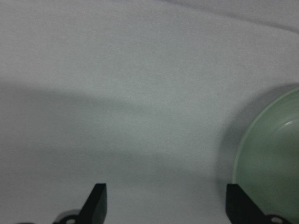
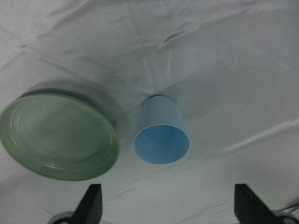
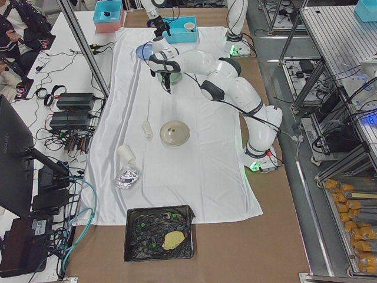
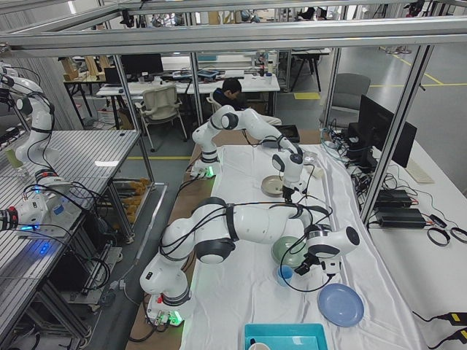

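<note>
My left gripper [image 3: 166, 82], open and empty, hangs just beside a green bowl [image 1: 266, 158], whose edge shows at the right of the left wrist view. My right gripper [image 4: 317, 266] is open and empty, above the far end of the cloth. In the right wrist view a light blue cup [image 2: 161, 140] stands beside the green bowl [image 2: 58, 135], apart from it. A blue plate [image 4: 341, 305] lies near that end, partly hidden by the arm in the camera left view.
A teal bin [image 4: 284, 332] with a white cup is at the far end. A beige plate [image 3: 175, 133], white items [image 3: 126, 153] and a foil bundle [image 3: 126, 177] lie on the cloth [image 3: 194, 194]. A black tray [image 3: 147, 247] sits at the near edge.
</note>
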